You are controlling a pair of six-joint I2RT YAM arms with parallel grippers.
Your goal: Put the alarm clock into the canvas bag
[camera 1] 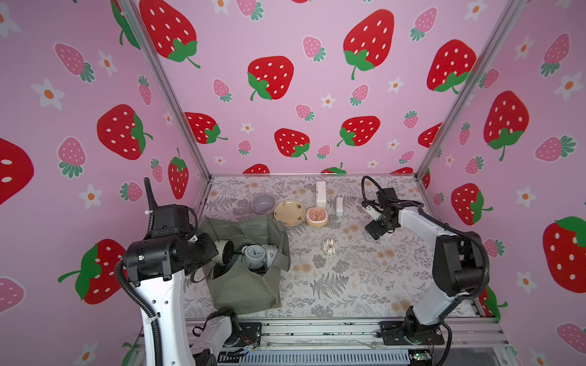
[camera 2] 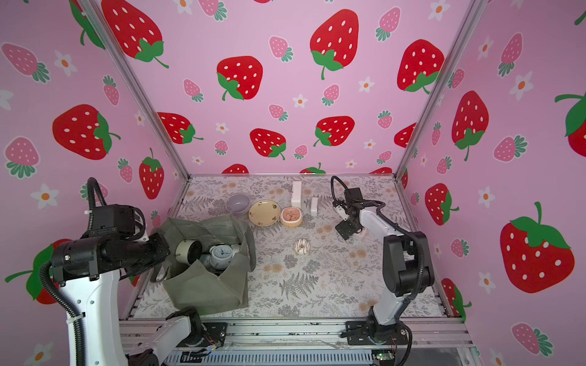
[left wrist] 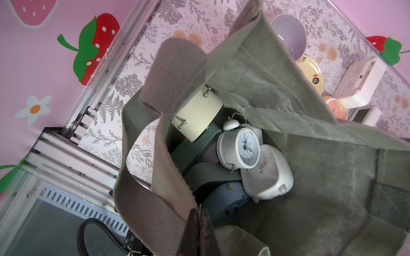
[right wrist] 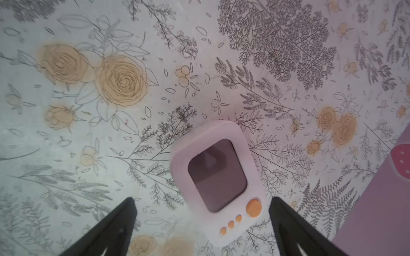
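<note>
The grey-green canvas bag (camera 1: 244,286) stands open at left, holding a white round alarm clock (left wrist: 239,149), a cream round item (left wrist: 196,115) and other small devices. My left gripper is shut at the bag's near rim, by its strap; whether fabric is between the fingers is hard to tell. My right gripper hovers part open over a pink device (right wrist: 222,221) with a dark screen and orange buttons on the table at right, one blurred finger either side, nothing gripped.
A lavender bowl (camera 1: 263,202), yellow plate (camera 1: 288,213), pink bowl (camera 1: 316,216) and two white boxes stand at back centre. A striped round item (camera 1: 329,246) lies mid-table. The front centre is clear.
</note>
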